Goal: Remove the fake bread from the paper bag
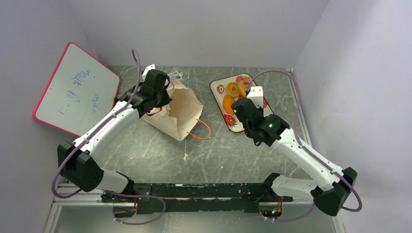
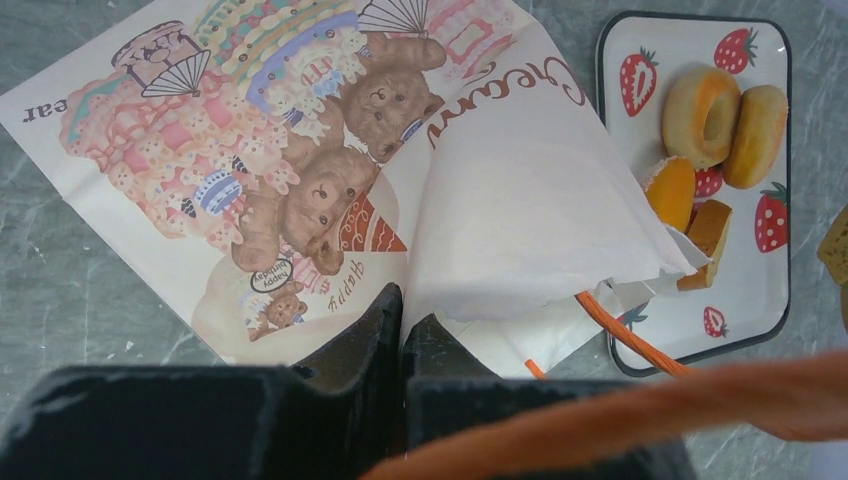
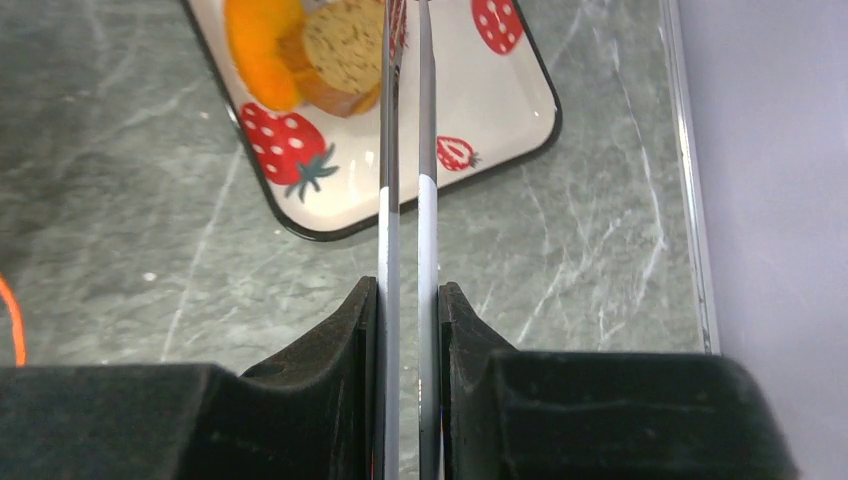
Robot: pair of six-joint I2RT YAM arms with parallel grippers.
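The paper bag (image 1: 180, 116) is held up on the left, printed with bears, with orange handles; my left gripper is shut on its paper. My right gripper is over the strawberry tray (image 3: 480, 120), holding long metal tongs that run out of the top of the right wrist view. On the tray lie several pieces of fake bread: a bagel (image 2: 700, 115), orange pieces (image 3: 262, 55) and a round piece (image 3: 340, 55). The bag's interior is only partly visible.
A whiteboard (image 1: 73, 92) leans at the left. Grey walls bound the back and right, with a metal edge (image 3: 690, 200) beside the tray. The marble table's front middle (image 1: 204, 160) is clear.
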